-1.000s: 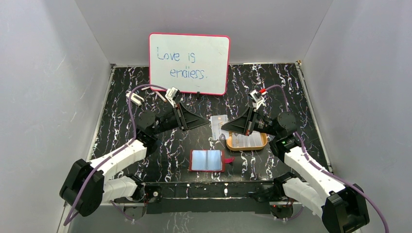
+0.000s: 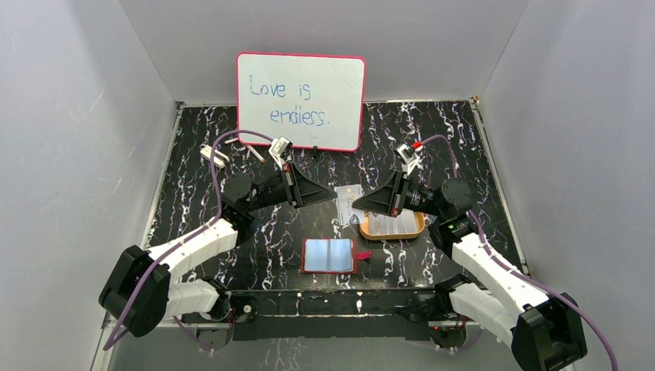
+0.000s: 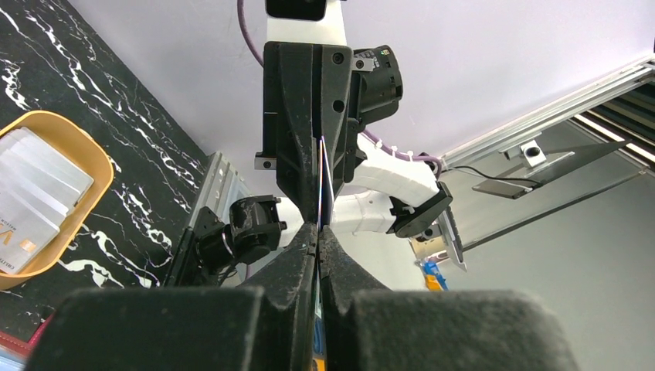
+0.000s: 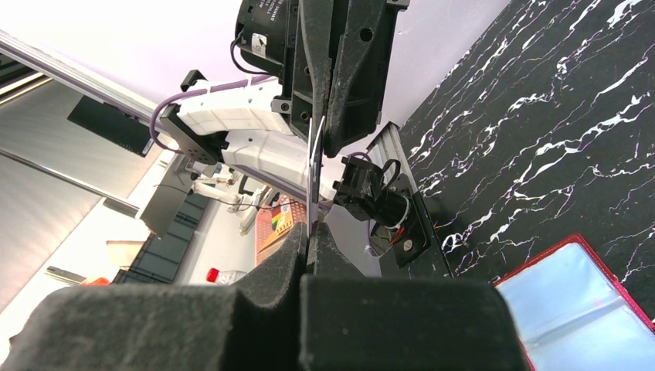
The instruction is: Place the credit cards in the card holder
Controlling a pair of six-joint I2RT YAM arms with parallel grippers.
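My left gripper (image 2: 330, 194) and right gripper (image 2: 358, 204) face each other above the table, both shut on a thin card (image 3: 326, 174), seen edge-on between their fingertips in both wrist views (image 4: 313, 170). The open card holder (image 2: 328, 255), red-edged with pale blue pockets, lies below at the front middle. An orange tray (image 3: 91, 154) of white cards (image 3: 31, 201) sits to the right, partly under my right gripper.
A whiteboard (image 2: 300, 97) stands at the back, with small white objects (image 2: 215, 154) to its left. The table's front edge is just beyond the holder.
My left arm has moved very slightly to the right. The right arm and the things on the table look unchanged.
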